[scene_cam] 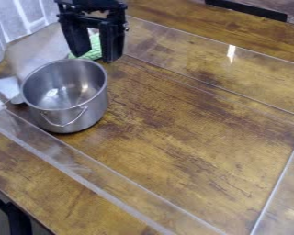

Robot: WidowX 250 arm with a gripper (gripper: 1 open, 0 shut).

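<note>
My black gripper (93, 44) hangs at the top left, above and just behind a steel pot (66, 95) with a wire handle, which stands on the wooden table (198, 138). A green and white item (104, 47) is partly hidden behind the gripper; whether it is held cannot be seen. The two fingers stand apart, with a gap between them.
Clear panels or strips cross the table along the back, right and lower left. A pale crumpled sheet (17, 29) and a small white object (3, 90) lie at the left edge. The middle and right of the table are clear.
</note>
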